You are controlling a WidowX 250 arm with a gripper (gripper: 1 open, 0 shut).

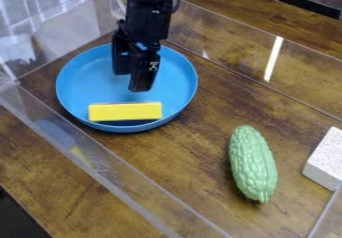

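My black gripper (136, 62) hangs over the back half of a blue plate (83, 80), its fingers pointing down. A yellow block (124, 111) lies on the front of the plate, apart from the gripper. Whether the fingers are open or shut is unclear in the camera view.
A green bitter melon (253, 162) lies on the wooden table (187, 177) to the right, with a white block (326, 158) at the right edge. Clear plastic walls run along the left and back. The table between plate and melon is clear.
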